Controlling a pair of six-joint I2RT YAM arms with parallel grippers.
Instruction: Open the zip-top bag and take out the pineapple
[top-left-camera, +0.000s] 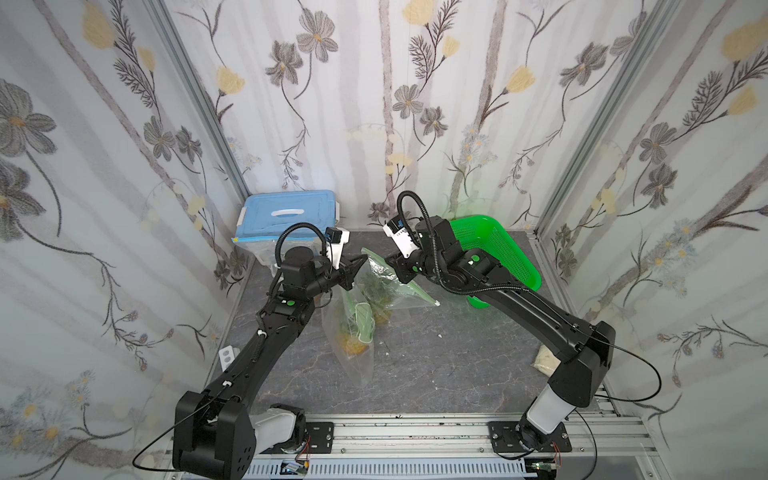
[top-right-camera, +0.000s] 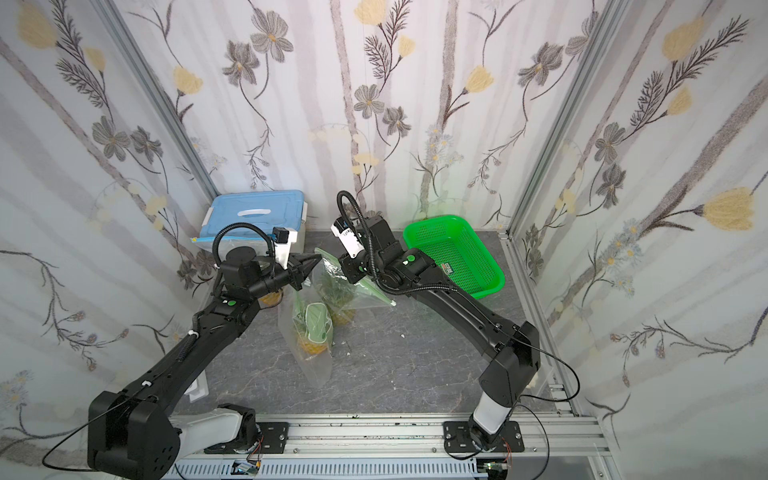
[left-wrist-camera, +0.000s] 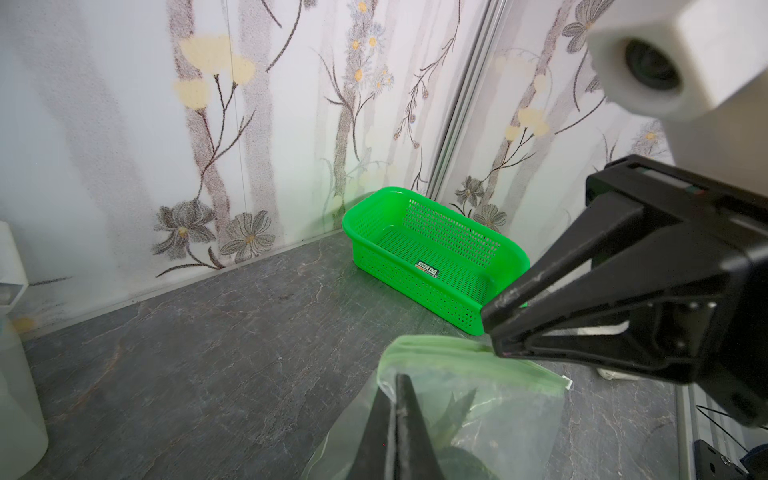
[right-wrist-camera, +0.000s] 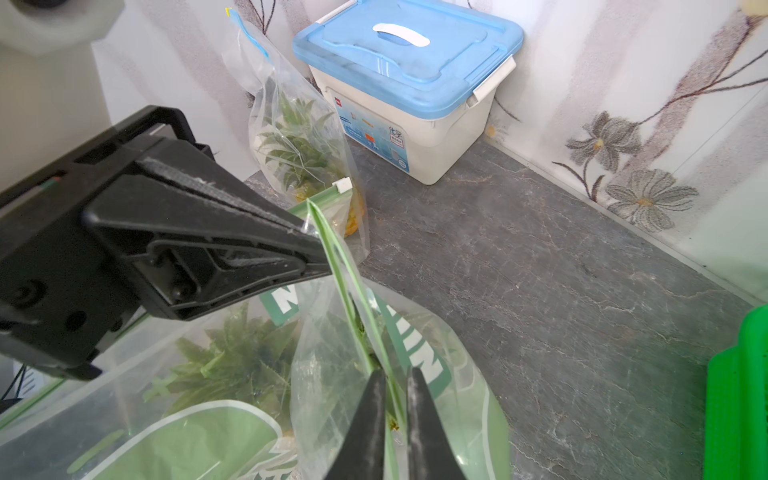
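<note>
A clear zip top bag with a green top strip (top-left-camera: 420, 293) stands between my grippers. Green pineapple leaves (left-wrist-camera: 457, 412) show dimly through its film. My left gripper is shut on film at one top corner of this bag. On the strip's other side, my right gripper stands slightly open, with the green edges (right-wrist-camera: 352, 280) of the bag's top running between its fingers. Those edges lie a little apart near the left fingertips. A white slider (left-wrist-camera: 569, 383) sits at the strip's far right end.
Another bagged pineapple (top-right-camera: 312, 345) lies nearer the front, overlapping in view. One more bagged pineapple (right-wrist-camera: 300, 152) stands by the blue-lidded box (right-wrist-camera: 408, 48). A green basket (top-right-camera: 492, 260) sits at the right, its bottom bare where visible. Front right on the table is a pale packet.
</note>
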